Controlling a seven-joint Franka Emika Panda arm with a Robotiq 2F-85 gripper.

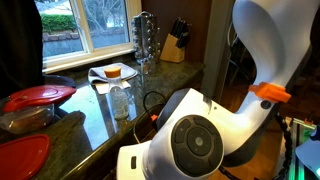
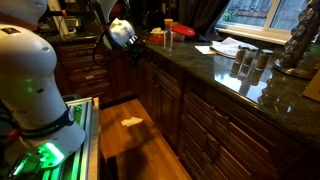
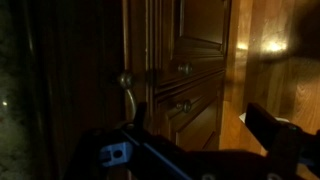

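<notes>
Two dark fingers reach into the lower part of the wrist view, set wide apart, so my gripper is open with nothing between them. Beyond it are brown wooden cabinet fronts, with a knob on one door and a small drawer pull on another front. In exterior view 1 the white arm stands in the foreground beside the counter; its gripper is hidden there.
On the dark counter stand a clear bottle with an orange cap, a knife block and red lids. A pale flat scrap lies on the wooden floor, which is otherwise largely clear.
</notes>
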